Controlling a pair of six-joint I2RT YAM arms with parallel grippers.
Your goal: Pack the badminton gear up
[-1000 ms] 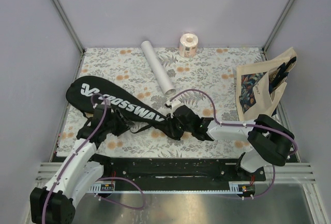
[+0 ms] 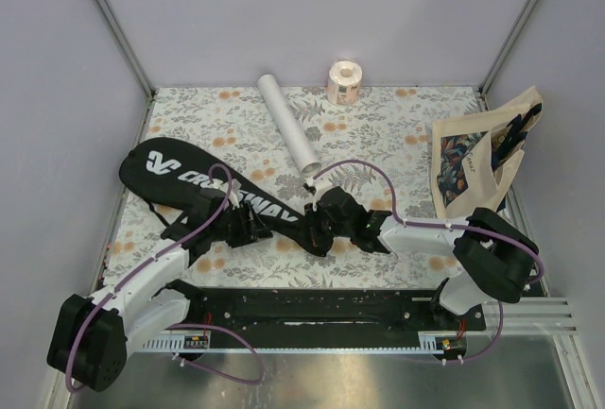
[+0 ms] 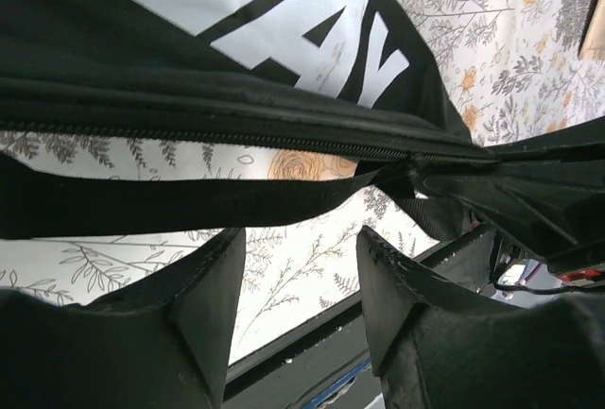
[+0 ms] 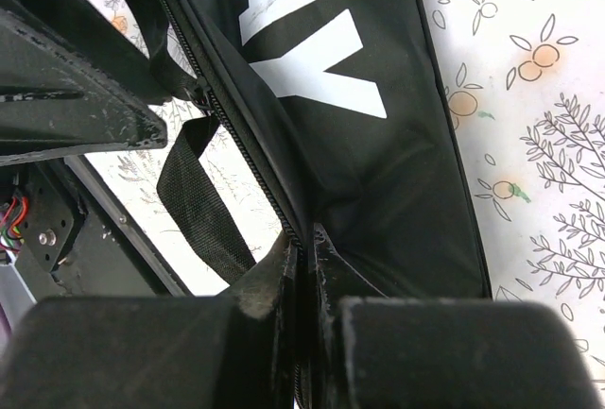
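The black racket bag (image 2: pixel 175 175) with white lettering lies slantwise from the back left to the table's front middle. In the right wrist view, my right gripper is shut on the narrow end of this bag, at its zipped edge. The zipper (image 3: pixel 274 140) runs along the bag's near side, with a loose black strap (image 3: pixel 170 209) below it. My left gripper is partly open beside the strap and zipper, and only bare tablecloth shows between its fingers. No racket or shuttlecock can be made out.
A white tube (image 2: pixel 288 124) lies behind the bag, and a paper roll (image 2: pixel 344 83) stands at the back edge. At the right is a beige cloth bag (image 2: pixel 480 156) holding dark items. Patterned tablecloth (image 2: pixel 388 144) is free between tube and cloth bag.
My left gripper has moved right along the bag's near side, nearer to the right gripper. The right gripper and the bag look nearly unmoved.
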